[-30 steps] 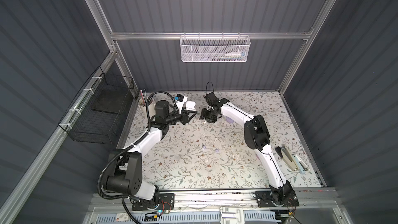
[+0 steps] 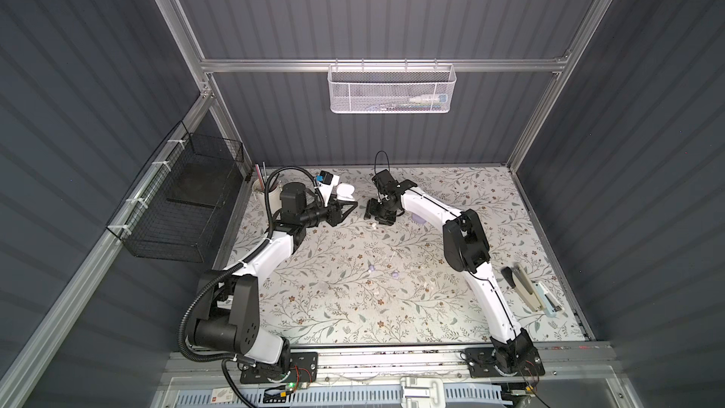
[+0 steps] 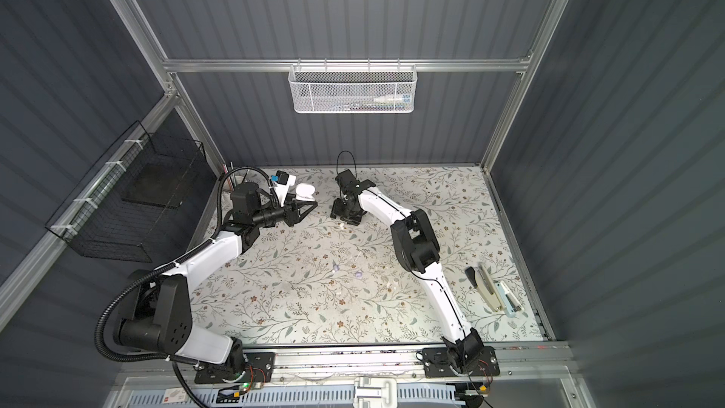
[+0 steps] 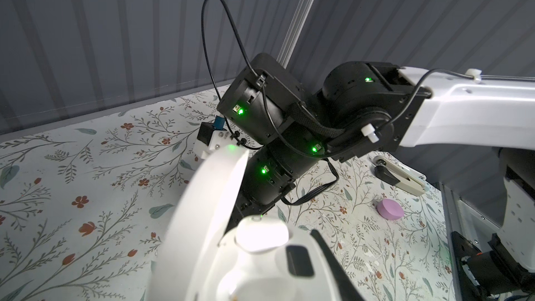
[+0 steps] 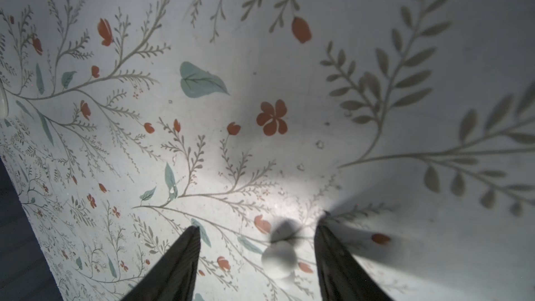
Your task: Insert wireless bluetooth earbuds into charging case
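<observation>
The white charging case [image 4: 273,273], lid [image 4: 197,217] raised, is in my left gripper [image 2: 348,208], which is shut on it above the back left of the table. In the left wrist view its inside shows a rounded white bump [image 4: 262,234] and a dark oblong patch [image 4: 299,261]; whether the bump is a seated earbud is hard to tell. My right gripper stands open, low over the table to the right of the case. A small white earbud [image 5: 279,259] lies on the cloth between its fingers, nearer the right finger [image 5: 340,267], and nothing grips it.
A purple round piece [image 4: 390,209] lies behind the right arm. Several small pale objects [image 2: 370,267] are scattered mid-table. A stapler [image 2: 521,287] sits at the right edge, and a pot [image 2: 269,193] stands back left. The front of the table is mostly clear.
The left arm and the case have barely moved.
</observation>
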